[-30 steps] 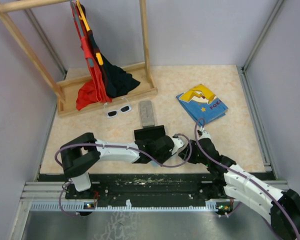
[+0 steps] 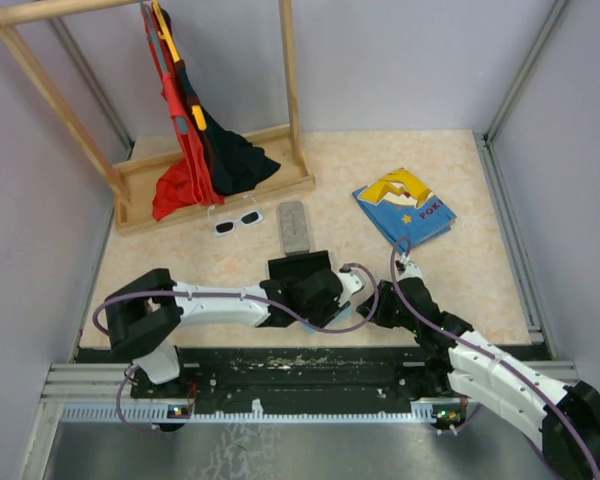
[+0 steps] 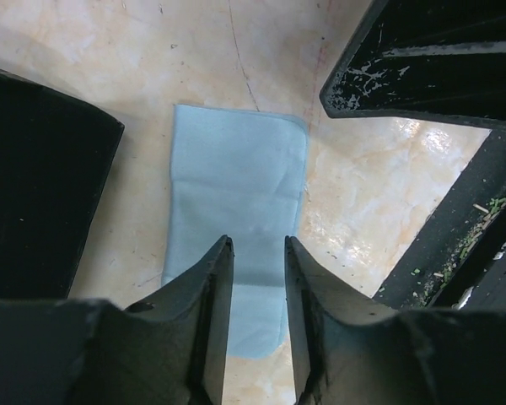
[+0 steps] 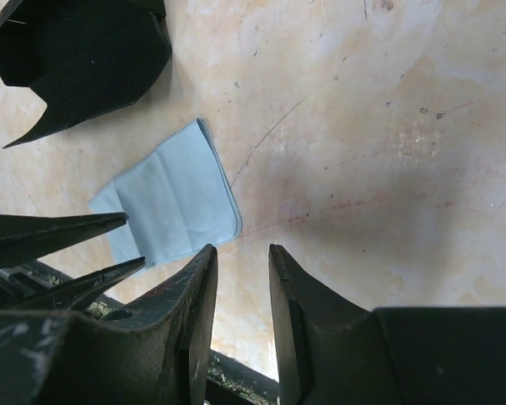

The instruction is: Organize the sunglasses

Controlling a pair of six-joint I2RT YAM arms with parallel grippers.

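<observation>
White-framed sunglasses [image 2: 238, 222] with dark lenses lie on the table in front of the wooden rack. A black case stands with its flap spread; its dark side [image 3: 42, 186] fills the left of the left wrist view. Beside it lies a folded light-blue cloth [image 3: 236, 190], flat on the table. My left gripper hovers over this cloth, part open, nothing between its fingers. Open and empty, my right gripper is right of the cloth, above the table. The left gripper's fingers [image 4: 55, 228] reach over the cloth in the right wrist view.
A grey oblong object [image 2: 293, 227] sits just behind the case. The blue and yellow printed cloth [image 2: 408, 205] is at the back right. Red and dark garments [image 2: 195, 170] hang in the wooden rack [image 2: 298, 150]. Free table surface lies at centre right.
The left arm's elbow has shifted slightly left, and its gripper has moved a little left too. My right arm and the sunglasses have stayed put.
</observation>
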